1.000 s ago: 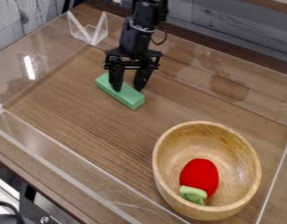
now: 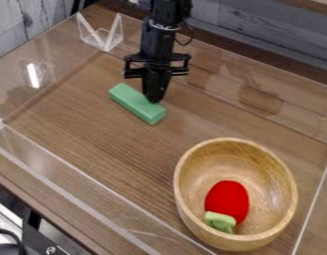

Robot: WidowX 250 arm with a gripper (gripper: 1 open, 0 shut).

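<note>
My gripper (image 2: pixel 156 78) hangs at the top centre, black, its fingertips shut just above and behind a light green block (image 2: pixel 135 102). The block lies flat and diagonal on the wooden table (image 2: pixel 87 149); nothing shows held between the fingers.
A wooden bowl (image 2: pixel 198 189) at the lower right holds a red object with a green end (image 2: pixel 225 204). Clear plastic pieces sit at the upper left and left edge. The middle and left of the table are mostly clear, and a wall edge runs along the back right.
My gripper has shut its fingers, uncovering more of the green block. The block and bowl look unmoved.
</note>
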